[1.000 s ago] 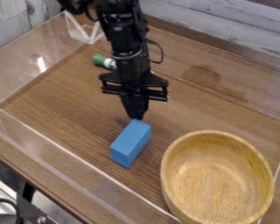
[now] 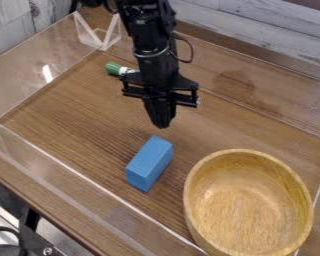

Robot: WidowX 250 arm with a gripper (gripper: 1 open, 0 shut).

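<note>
My black gripper (image 2: pixel 160 118) hangs over the middle of the wooden table, pointing down, with nothing visible between its fingers; it looks shut. Below it lies a blue rectangular block (image 2: pixel 149 163), apart from the gripper and slightly tilted lengthwise toward the viewer's left. A round tan wooden bowl (image 2: pixel 248 200) sits at the front right.
A small green object (image 2: pixel 117 68) lies behind the arm at the back left, near a white strap-like item (image 2: pixel 107 30). The table (image 2: pixel 63 120) is clear at the left and at the back right, bordered by pale walls.
My gripper has moved up and back, away from the blue block, over the last second. The block and bowl are in the same places.
</note>
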